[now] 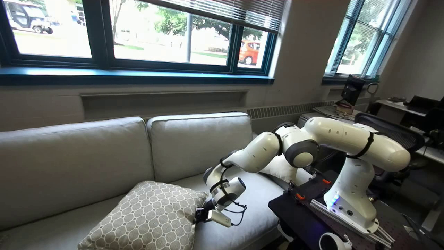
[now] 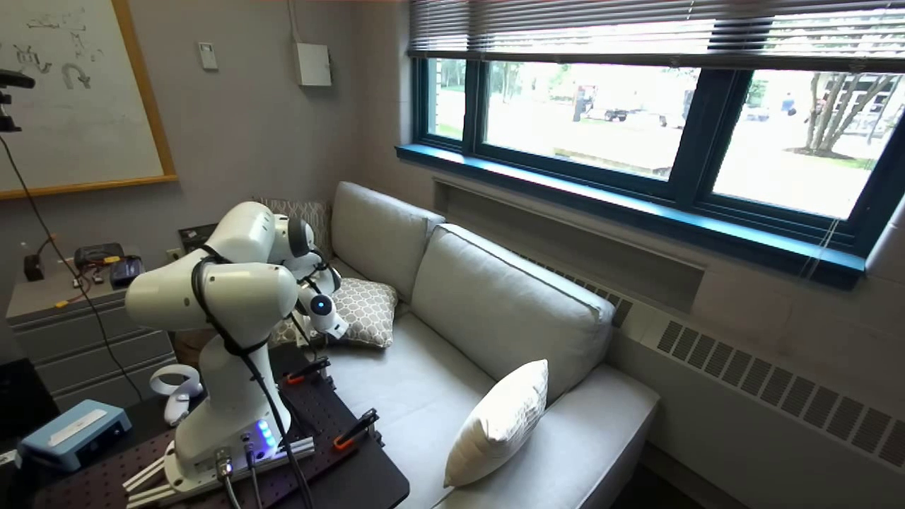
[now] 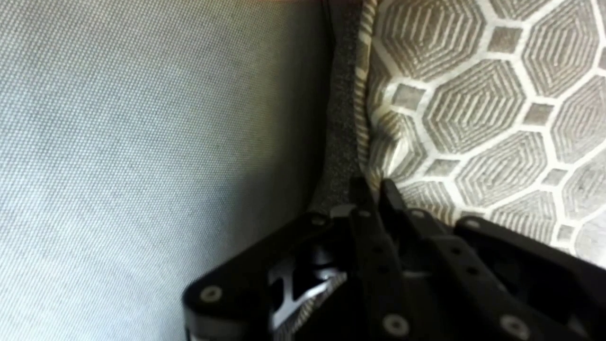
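Note:
A patterned pillow (image 1: 145,216), grey-beige with white octagon lines, lies on the couch seat at the lower left of exterior view 1. My gripper (image 1: 198,214) is at its right edge. In the wrist view the fingers of the gripper are shut on the pillow's piped edge, and the fabric bunches just above them. The rest of the patterned cover (image 3: 477,113) spreads to the right there. In exterior view 2 the pillow (image 2: 366,309) shows behind the arm, with the fingertips hidden.
The light grey couch (image 1: 245,191) has free seat room right of the gripper. A white pillow (image 2: 500,424) leans near the couch's other arm. The black table (image 1: 287,208) carries the robot base and orange-tipped clamps (image 2: 343,441).

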